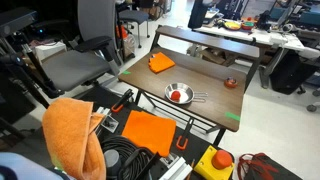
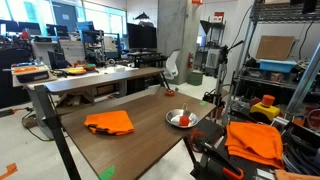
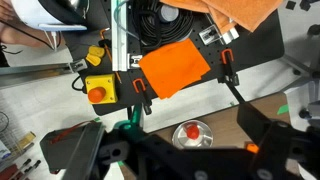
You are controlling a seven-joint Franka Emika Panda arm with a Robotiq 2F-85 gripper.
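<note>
In the wrist view my gripper is open, its dark fingers wide apart at the lower edge, with nothing held between them. Below the gap, on the brown table (image 1: 205,110), sits a round metal pan (image 3: 180,142) with a handle. Inside the pan lies a small red object (image 3: 193,131). The same pan (image 1: 184,99) shows near the table's front edge in exterior view 1. A folded orange cloth (image 1: 160,62) lies on the table's far left; exterior view 2 shows this cloth (image 2: 109,122) too. Neither exterior view shows the gripper clearly.
A small reddish object (image 1: 230,83) rests toward the table's right. Beside the table are another orange cloth (image 3: 174,68), coiled black cable (image 3: 160,25), a yellow box (image 3: 98,92) with a red-orange top, and an orange towel (image 1: 72,135). The tabletop's middle is mostly bare.
</note>
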